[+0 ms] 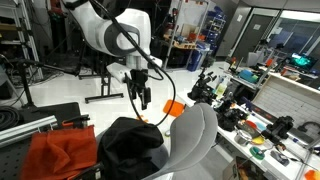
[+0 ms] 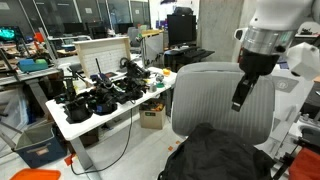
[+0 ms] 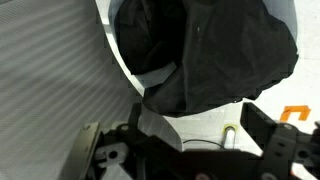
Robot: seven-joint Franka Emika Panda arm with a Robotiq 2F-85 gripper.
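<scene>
A black cloth (image 1: 128,142) lies bunched on the seat of a grey chair (image 1: 192,140), in front of its curved backrest. In the other exterior view the cloth (image 2: 215,155) forms a low heap below the mesh backrest (image 2: 222,95). My gripper (image 1: 141,104) points down above the cloth, apart from it. From the wrist, the gripper stands open with its fingers wide apart and nothing between them. The cloth (image 3: 230,55) shows beyond the fingertips, spread in folds over the pale seat.
A red cloth (image 1: 62,152) lies on the dark surface to the left. The tall backrest (image 3: 50,85) rises close to one side of my gripper. Behind the chair is a white table (image 2: 95,122) crowded with black items.
</scene>
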